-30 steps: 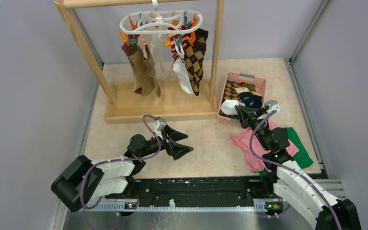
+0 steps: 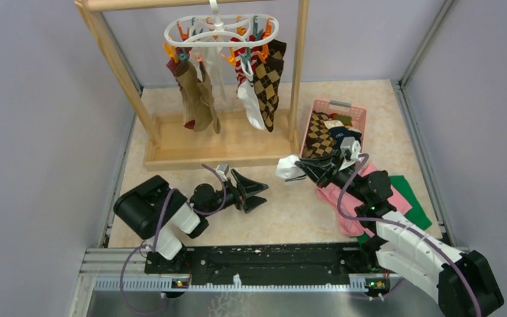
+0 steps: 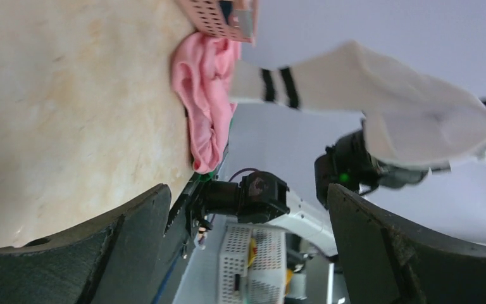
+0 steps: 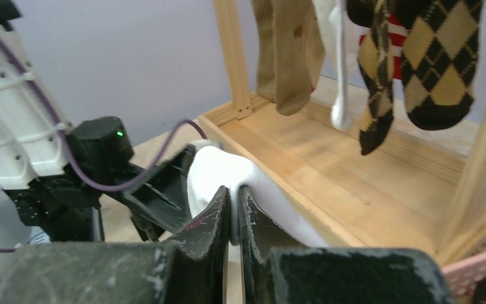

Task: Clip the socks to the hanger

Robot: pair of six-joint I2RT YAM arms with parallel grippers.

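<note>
A white sock (image 2: 288, 168) is pinched in my right gripper (image 2: 300, 165), which is shut on it above the table in front of the basket. In the right wrist view the sock (image 4: 218, 174) rises between the shut fingertips and droops. The left wrist view shows two black stripes on the white sock (image 3: 329, 79). My left gripper (image 2: 264, 196) stands open, empty, to the left of the sock. Behind both arms the white hanger (image 2: 221, 43) carries clips with several socks, among them brown socks (image 2: 195, 96), a white sock (image 2: 251, 105) and an argyle sock (image 2: 269, 86).
The pink basket (image 2: 362, 119) of socks stands right of the wooden rack (image 2: 297, 86). A pink cloth (image 2: 333, 198) and a green cloth (image 2: 417, 205) lie under the right arm. The table's front middle (image 2: 290, 221) is clear.
The right gripper has carried the white sock up and left, out from over the basket. My left gripper has stayed near its place while its forearm swung upward and right. The hanging socks swayed slightly.
</note>
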